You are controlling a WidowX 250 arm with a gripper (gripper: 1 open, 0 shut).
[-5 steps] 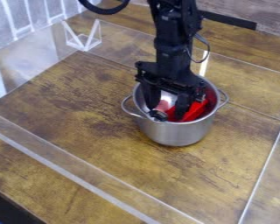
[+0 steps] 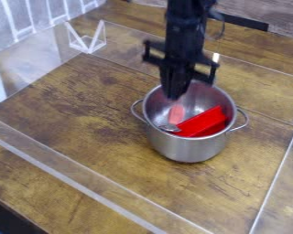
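Note:
A steel pot [image 2: 189,143] with two wire side handles stands right of the table's middle. Inside it are a red block [image 2: 204,120] and a smaller pink piece [image 2: 176,113]. The black gripper [image 2: 181,71] hangs above the pot, blurred by motion, so the state of its fingers is unclear.
The wooden table [image 2: 76,155] is clear at the left and front. A white wire piece [image 2: 88,37] stands at the back left. Pale strips cross the left part and the right side.
The gripper has risen out of the pot to hang above it, uncovering its contents. The pot's contents show more plainly now.

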